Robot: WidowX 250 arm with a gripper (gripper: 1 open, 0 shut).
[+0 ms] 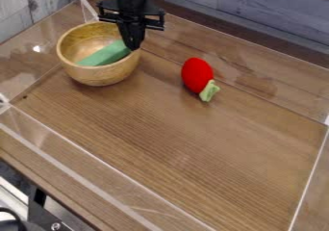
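A wooden bowl (pixel 90 77) sits at the upper left of the table, holding a green oblong object (pixel 102 55). The black gripper (pixel 129 38) reaches down over the bowl's right rear, its tip close to the green object's upper end; whether it touches it or is open cannot be told. A red object with a light green end (pixel 198 75) lies to the right of the bowl.
The wooden table (pixel 180 158) is clear across the front and right. A pale wall or edge runs along the left and back.
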